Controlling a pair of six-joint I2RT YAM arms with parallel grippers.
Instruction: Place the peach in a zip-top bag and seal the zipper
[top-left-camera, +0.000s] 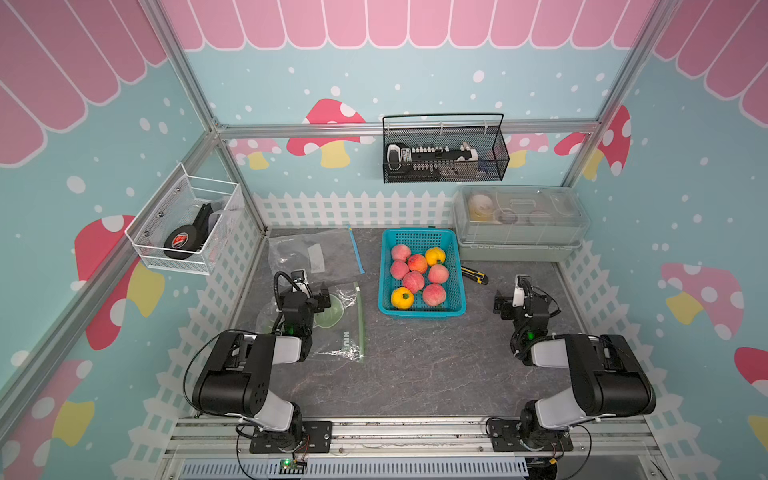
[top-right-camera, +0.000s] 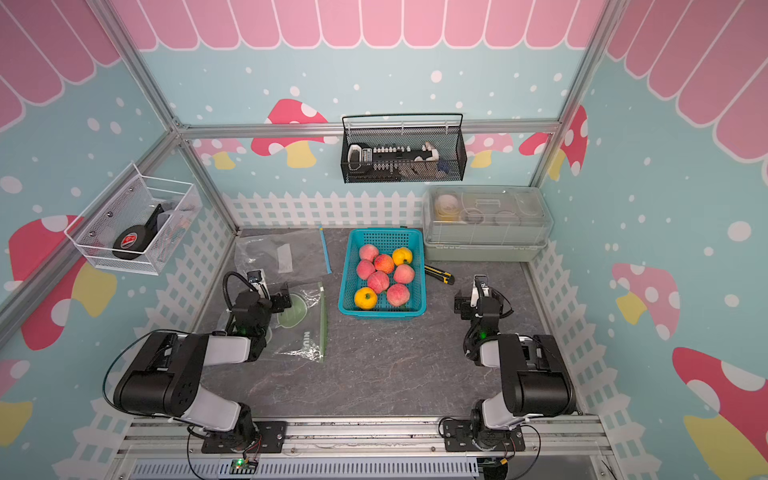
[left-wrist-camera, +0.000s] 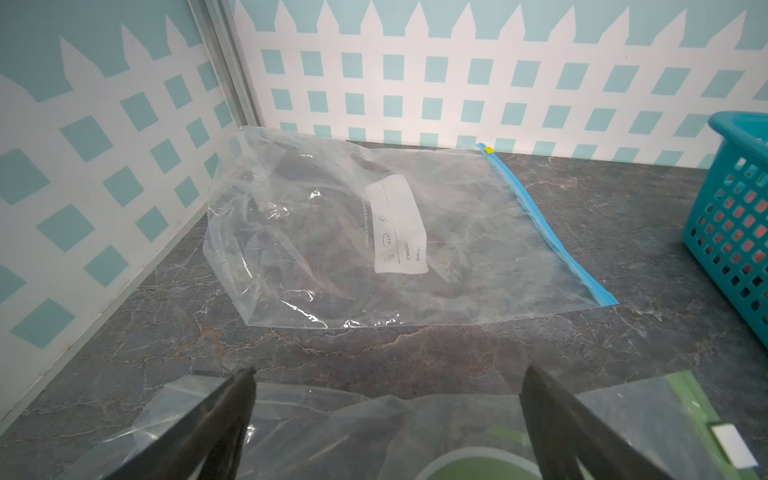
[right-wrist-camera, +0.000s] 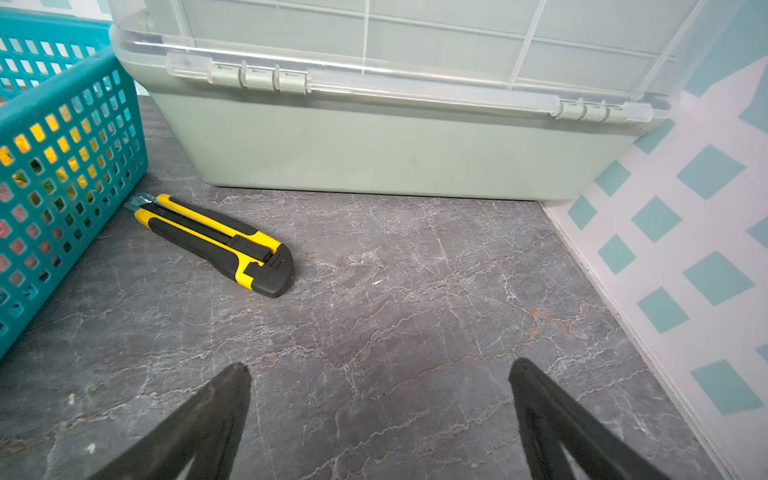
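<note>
Several pink peaches (top-left-camera: 433, 294) lie with yellow fruit (top-left-camera: 401, 297) in a teal basket (top-left-camera: 382, 264) at the table's centre. Two clear zip top bags lie flat on the left: one with a blue zipper (left-wrist-camera: 544, 224) at the back, one with a green zipper (left-wrist-camera: 696, 404) nearer. My left gripper is open above the nearer bag, nothing between its fingers. My right gripper stands open over bare table at the right, right of the basket, also empty.
A yellow utility knife (right-wrist-camera: 212, 240) lies beside the basket, before a lidded storage box (right-wrist-camera: 384, 144) at the back right. Wire baskets (top-left-camera: 444, 168) hang on the back and left walls. The front middle of the table (top-left-camera: 424, 360) is clear.
</note>
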